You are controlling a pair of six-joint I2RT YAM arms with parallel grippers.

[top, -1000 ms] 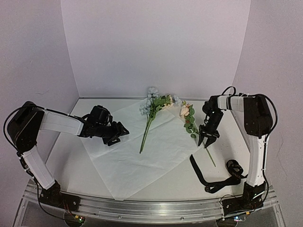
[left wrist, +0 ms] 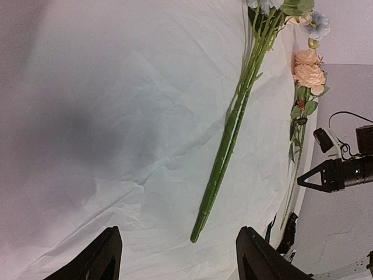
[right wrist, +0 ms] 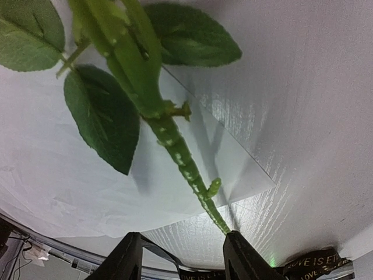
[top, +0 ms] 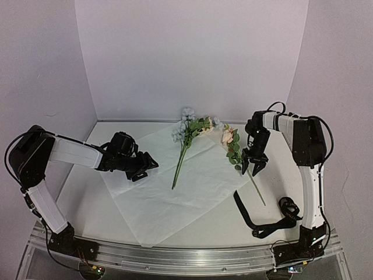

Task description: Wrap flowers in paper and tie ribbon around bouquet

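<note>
Green stems point(left wrist: 224, 149) with blue and peach flowers point(top: 195, 125) lie as a bunch on the white wrapping paper point(top: 151, 213). A separate peach rose point(top: 227, 137) lies to the right, its leafy stem point(top: 257, 189) slanting off the paper's edge. Over that stem is my right gripper point(top: 249, 173), open. In the right wrist view, the rose stem point(right wrist: 183, 160) runs down toward one of the fingers point(right wrist: 238, 254) and disappears behind it; no grasp shows. My left gripper point(top: 150, 169) stands open over the left part of the paper, nothing between its fingers.
A black ribbon point(top: 247, 219) with its roll point(top: 288, 208) lies at the front right, off the paper. Along the front runs a metal rail point(top: 186, 254). The paper's front half is bare.
My right gripper has shifted slightly to the left along the rose stem, with its arm. The left arm, flowers and ribbon look unmoved.
</note>
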